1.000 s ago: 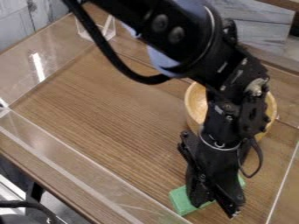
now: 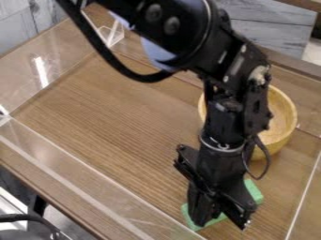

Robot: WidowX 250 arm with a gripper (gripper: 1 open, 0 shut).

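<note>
My black gripper [image 2: 213,192] reaches down at the lower right, its fingertips low over a green object [image 2: 245,197] lying on the wooden surface. The fingers look drawn together, with nothing visible held between them, though the arm hides part of the green object. Behind the arm stands a yellow bowl [image 2: 281,117], partly hidden by it.
The wooden table [image 2: 107,112] is clear to the left. Clear plastic edging runs along the left and front, with cables at the lower left. A grey wooden board [image 2: 264,28] stands at the back.
The gripper has shifted slightly left and its wrist has tilted a little, staying low over the green object, which looks much the same.
</note>
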